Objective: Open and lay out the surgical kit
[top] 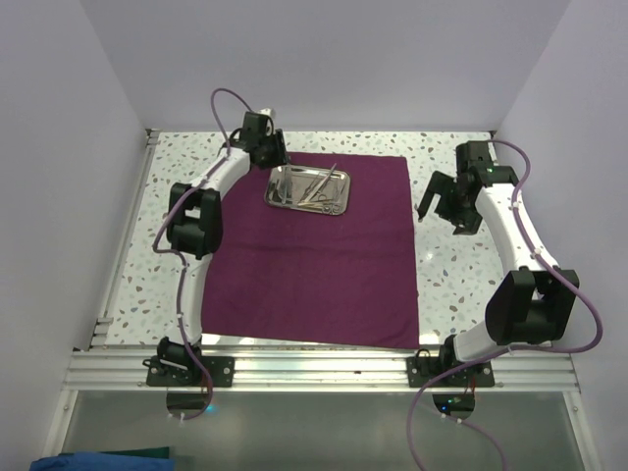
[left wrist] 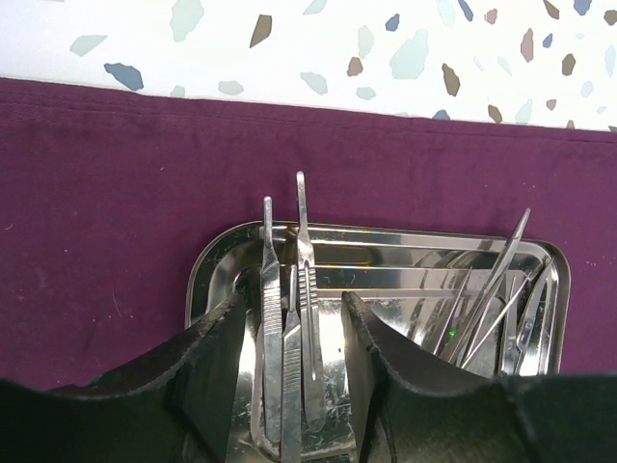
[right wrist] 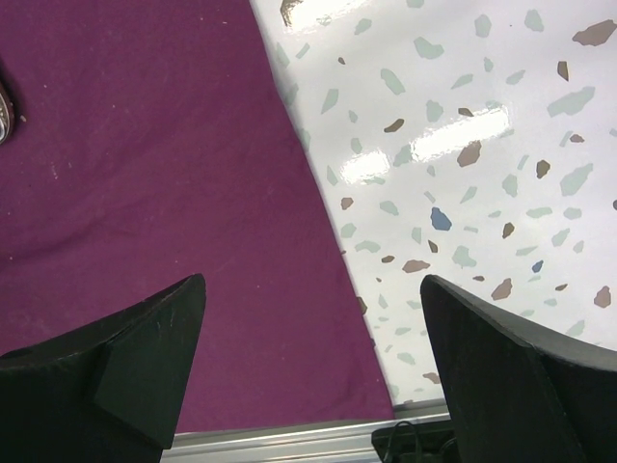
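Observation:
A steel tray (top: 307, 207) of instruments rests on the spread purple cloth (top: 309, 289). My left gripper hangs over the tray's left end, part open, its fingers either side of several flat scalpel handles (left wrist: 271, 347); I cannot tell from the frames that it touches them. Tweezers and other thin instruments (left wrist: 477, 313) lie in the tray's right half. My right gripper stands open and empty, right of the cloth above the speckled table.
The speckled table (top: 456, 265) shows around the cloth. The cloth's lower part is bare. A metal rail (top: 314, 361) runs along the front edge. A blue item (top: 103, 461) lies at the bottom left, off the table.

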